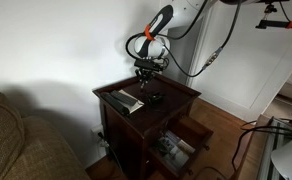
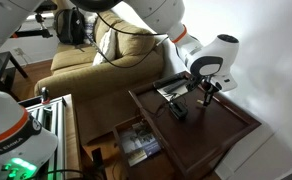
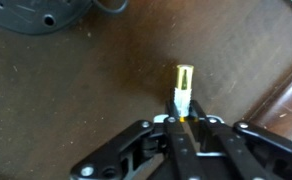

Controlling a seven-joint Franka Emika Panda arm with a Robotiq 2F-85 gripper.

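Observation:
A slim pen-like object (image 3: 183,95) with a gold end and a whitish body sits between the fingertips of my gripper in the wrist view. The fingers are shut on it. Its gold end points away from the gripper over the dark brown tabletop (image 3: 106,110). In both exterior views the gripper (image 1: 143,79) is low over the far part of the cabinet top; the held object is too small to make out clearly there. Whether it touches the surface, I cannot tell.
A black object with a cord (image 3: 36,15) lies nearby on the cabinet top, also visible as a dark shape (image 2: 179,109). Beside it is a pale, open-looking item (image 1: 128,101). Below, a drawer (image 1: 195,133) stands open with things inside. A wall runs behind the cabinet.

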